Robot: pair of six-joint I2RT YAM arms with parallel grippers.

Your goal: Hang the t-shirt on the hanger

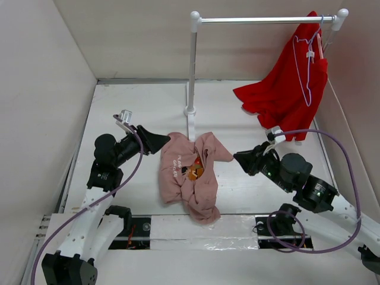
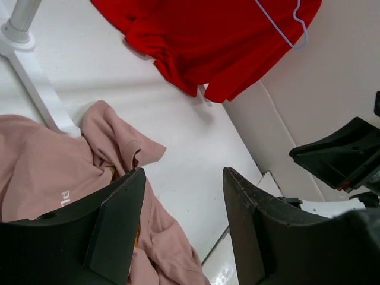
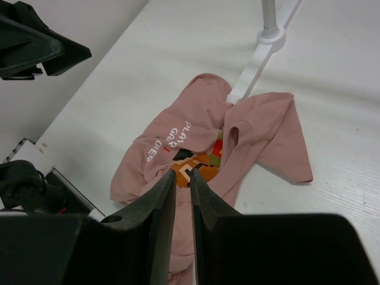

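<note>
A pink t-shirt with white lettering and an orange print lies crumpled on the white table between the arms. My left gripper hangs above its left side, open and empty. My right gripper is above the table to the shirt's right, open, its fingertips fairly close together, holding nothing. A lilac wire hanger hangs from the rail at the upper right, in front of red clothing.
The white rack has an upright post and base behind the pink shirt. A red garment hangs at the rail's right end, draping onto the table. Bare table lies left and right of the pink shirt.
</note>
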